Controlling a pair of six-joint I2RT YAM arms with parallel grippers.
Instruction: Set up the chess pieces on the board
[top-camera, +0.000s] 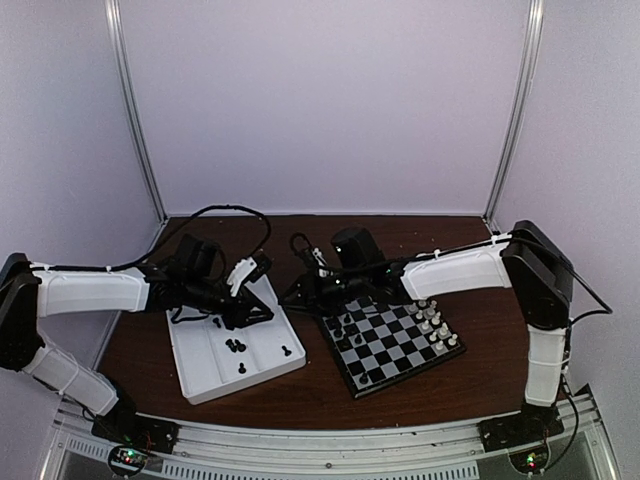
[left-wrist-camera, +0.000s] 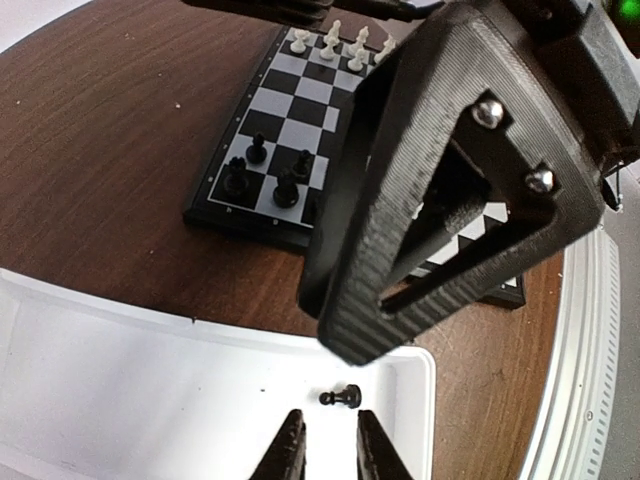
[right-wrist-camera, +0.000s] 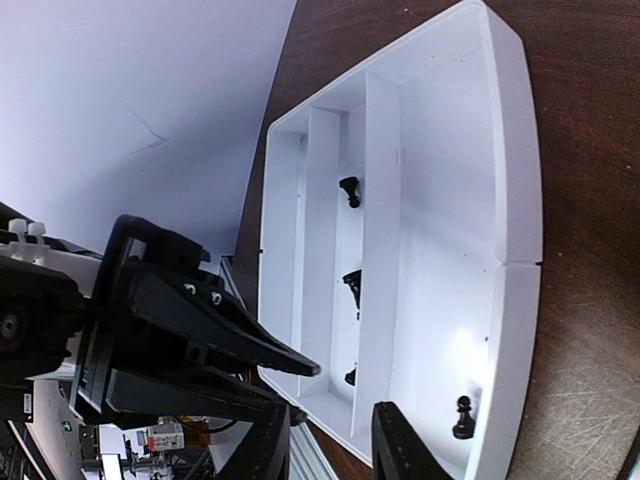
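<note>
A black chess piece (left-wrist-camera: 342, 396) lies on its side in the wide compartment of the white tray (top-camera: 190, 379). My left gripper (top-camera: 268, 311) is above the tray; its fingers (right-wrist-camera: 265, 345) stand apart with nothing between them. Facing it from the right is my right gripper, part open and empty, near the tray's right edge. More black pieces (right-wrist-camera: 353, 287) lie in a narrower compartment. On the chessboard (top-camera: 390, 366), white pieces (top-camera: 436, 330) line the right side and several black pieces (left-wrist-camera: 286, 188) stand at the left, partly hidden by my right arm.
The brown table (top-camera: 490, 370) is bare around the board and tray. Both grippers hang close together near the gap between tray and board, leaving little room between them. A pale wall (top-camera: 320, 110) stands behind.
</note>
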